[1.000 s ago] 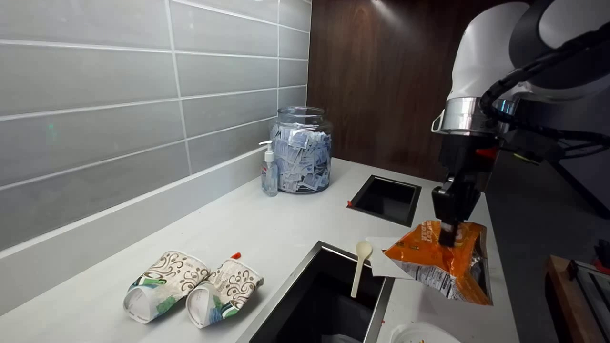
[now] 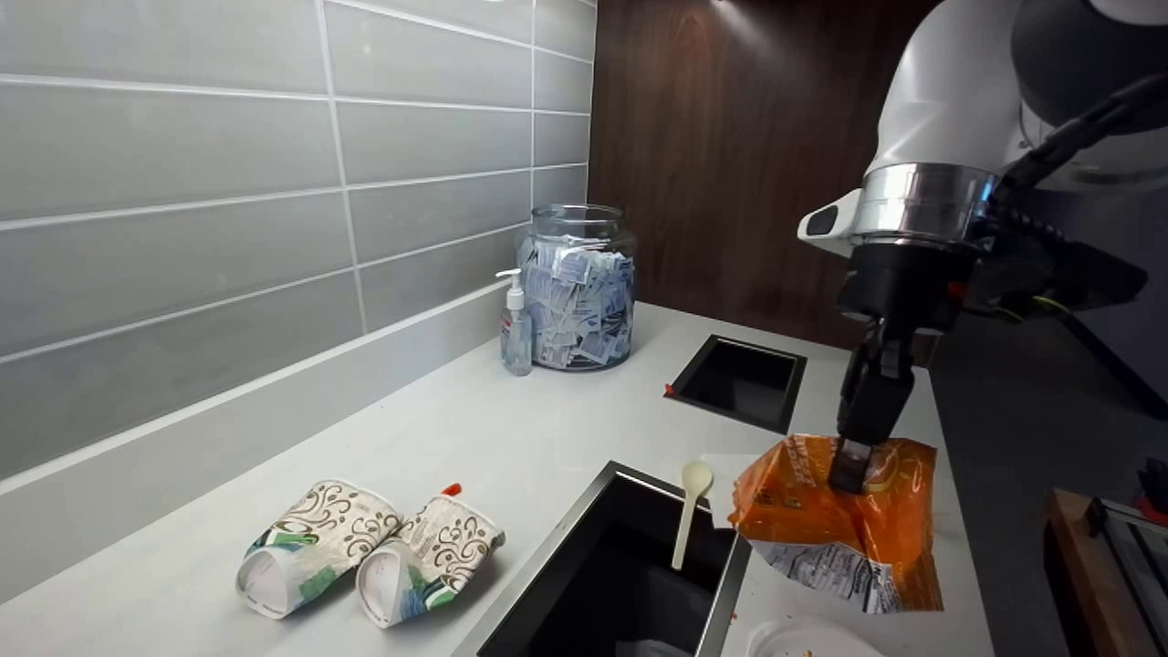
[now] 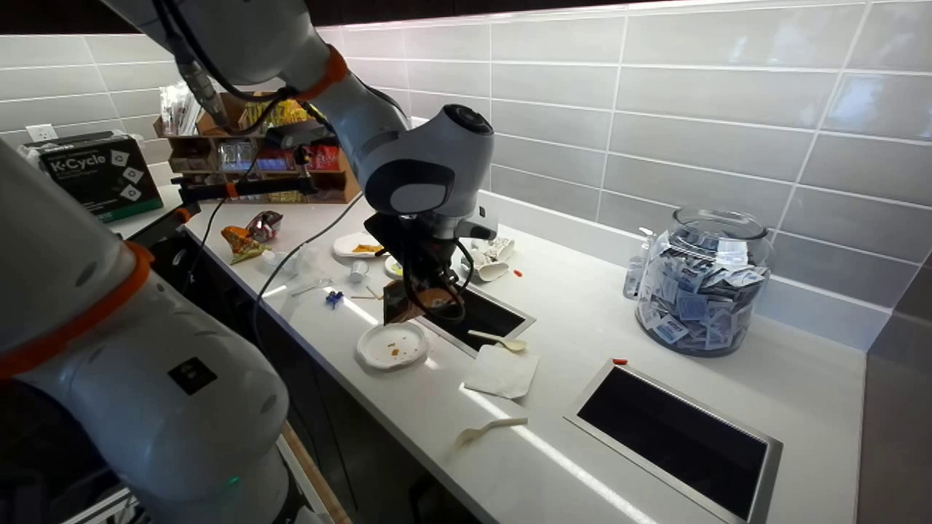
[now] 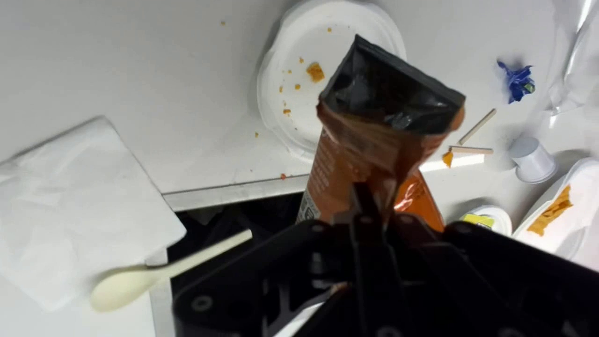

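An orange snack bag (image 2: 892, 526), crumpled and open at one end, hangs from my gripper (image 2: 849, 482) above the right side of the counter. The fingers are shut on its thin film. Seen from the wrist, the bag (image 4: 359, 151) shows a dark silvery mouth and partly covers a white plate (image 4: 292, 56) with orange crumbs. Below it lies the black rectangular opening (image 2: 613, 569) in the counter, framed in metal. In the second exterior view the arm's wrist and cables partly hide the bag (image 3: 399, 304).
A pale spoon (image 2: 690, 515) lies across the opening's rim, beside a white napkin (image 3: 504, 371). Two patterned paper cups (image 2: 318, 547) lie on their sides. Toward the back stand a pump bottle (image 2: 516, 328) and a glass jar (image 2: 580, 296) of packets, near a second opening (image 3: 673, 441).
The gripper has moved slightly, and the wrist has turned. Still held, the bag has swung round and hangs lower.
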